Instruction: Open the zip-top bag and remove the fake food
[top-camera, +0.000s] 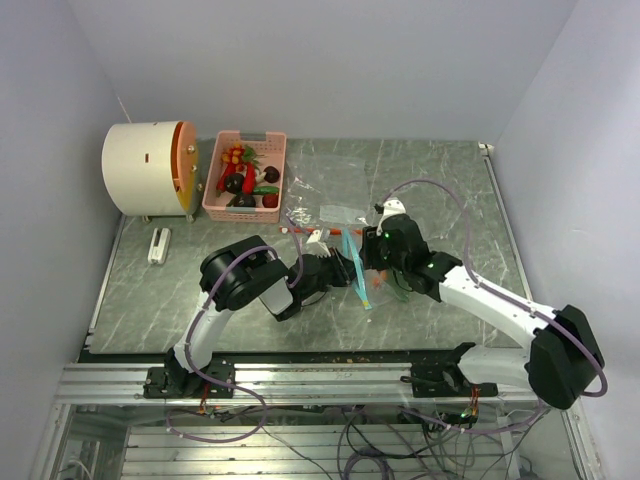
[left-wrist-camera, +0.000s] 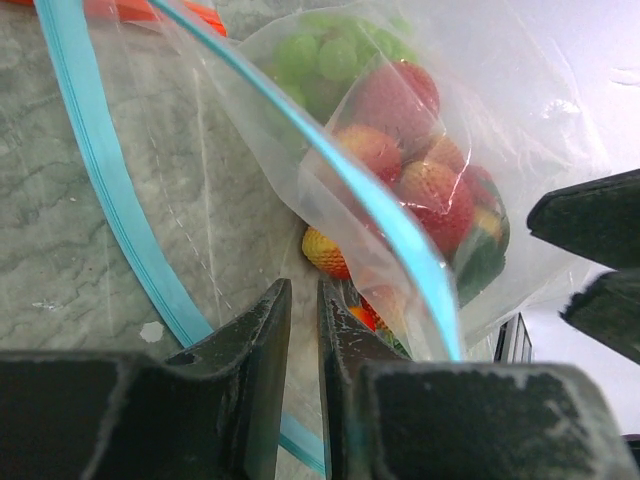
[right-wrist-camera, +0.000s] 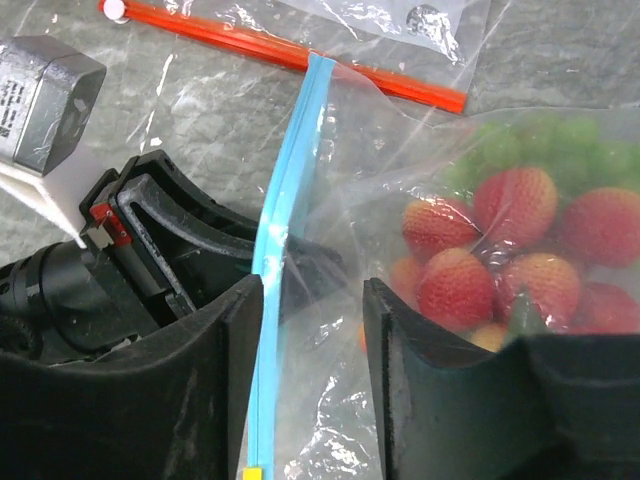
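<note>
The clear zip top bag (right-wrist-camera: 340, 400) lies with its mouth toward my left arm, a blue zip strip (right-wrist-camera: 275, 230) along it. Strawberries (right-wrist-camera: 455, 288) and green grapes (right-wrist-camera: 545, 145) show through the film. In the left wrist view the two blue strips stand apart. There my left gripper has its fingers nearly together at the mouth; the lower strip crosses the narrow gap between them. From the right, its fingertips sit behind the strip and film. My right gripper is open above the mouth, the blue strip lying below the gap between its fingers.
Another clear bag (top-camera: 325, 185) with a red zip strip (right-wrist-camera: 240, 38) lies just behind. A pink basket (top-camera: 213, 205) of toy vegetables and a white drum (top-camera: 145, 168) stand at the back left. The right part of the table is clear.
</note>
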